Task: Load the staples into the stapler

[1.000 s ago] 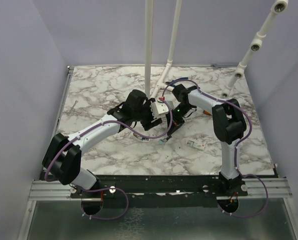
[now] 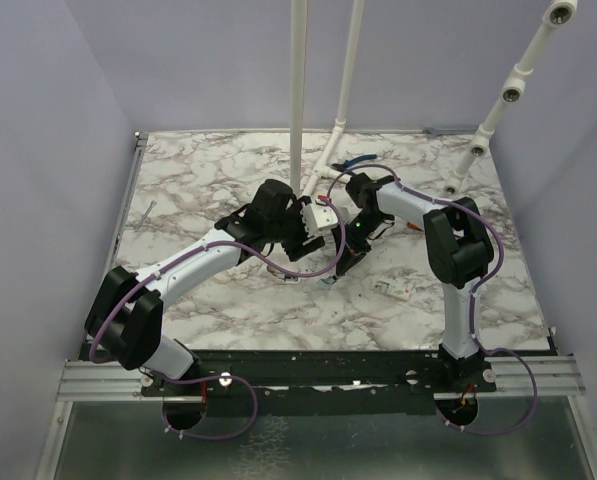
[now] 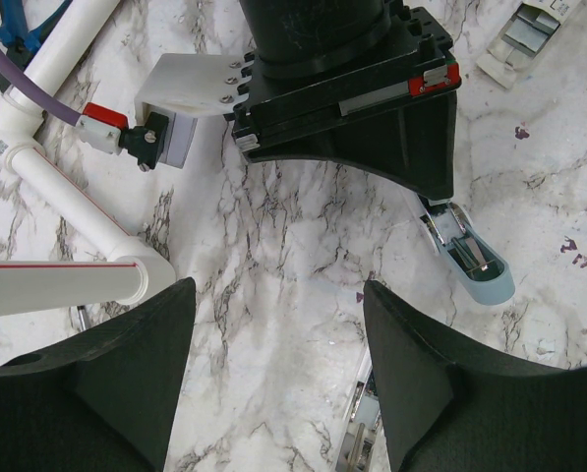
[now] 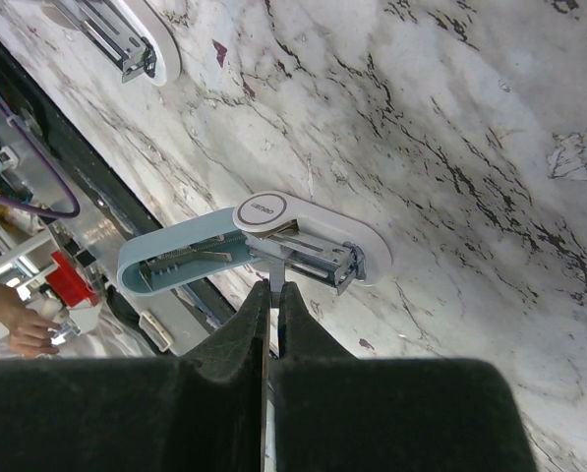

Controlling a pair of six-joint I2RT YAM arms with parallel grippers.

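An opened stapler (image 4: pixel 318 228) lies on the marble table in the right wrist view, white at one end and pale blue at the other, with its metal channel exposed. My right gripper is shut, its tips at the stapler's middle. A thin silvery piece shows right at those tips; whether it is held or part of the stapler, I cannot tell. In the left wrist view the stapler's blue end (image 3: pixel 490 287) shows under the right gripper's tip. My left gripper stands open above the table, nothing between its fingers.
Other staplers lie close by: one (image 3: pixel 362 423) below the left gripper, one (image 3: pixel 524 41) at the upper right of that view. White pipes (image 3: pixel 72 202) and blue-handled pliers (image 2: pixel 354 161) are farther back. The table's left side is clear.
The right arm has shifted slightly toward the table's front over the last second, and its cable with it. The left arm and the staplers look unmoved.
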